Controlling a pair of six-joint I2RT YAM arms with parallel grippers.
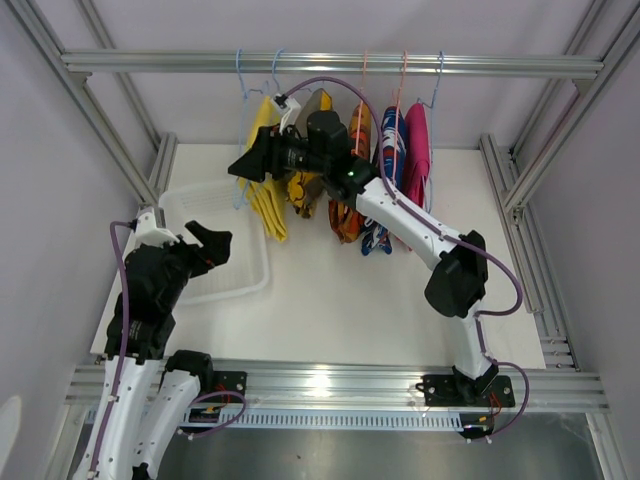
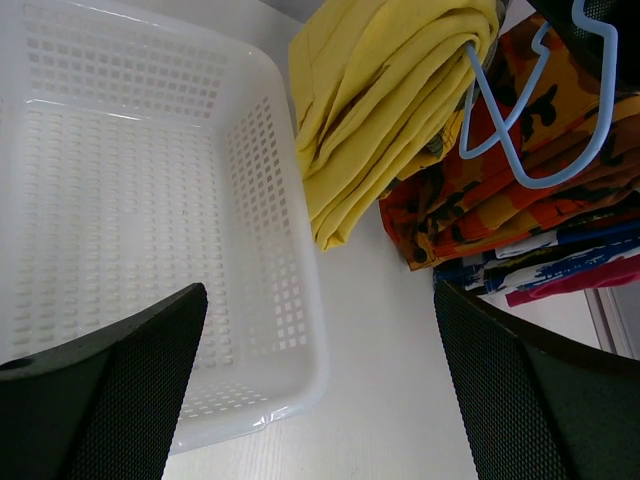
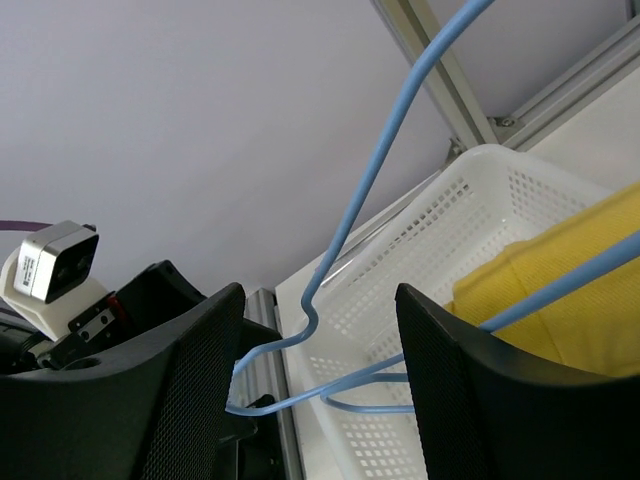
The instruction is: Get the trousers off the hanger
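Note:
Yellow trousers (image 1: 268,200) hang on a blue hanger (image 2: 585,150) at the left of the rail, folded in the left wrist view. My right gripper (image 1: 258,158) is up among the left hangers; in the right wrist view blue hanger wire (image 3: 350,210) runs between and behind its part-open fingers, and I cannot tell whether it grips any. My left gripper (image 1: 215,250) stands open over the white basket's right part, its fingers (image 2: 110,400) apart with nothing between them.
An empty white basket (image 1: 185,285) lies at the left of the board. Camouflage, patterned and pink garments (image 1: 417,150) hang further right on the rail (image 1: 500,66). The board's front middle is clear.

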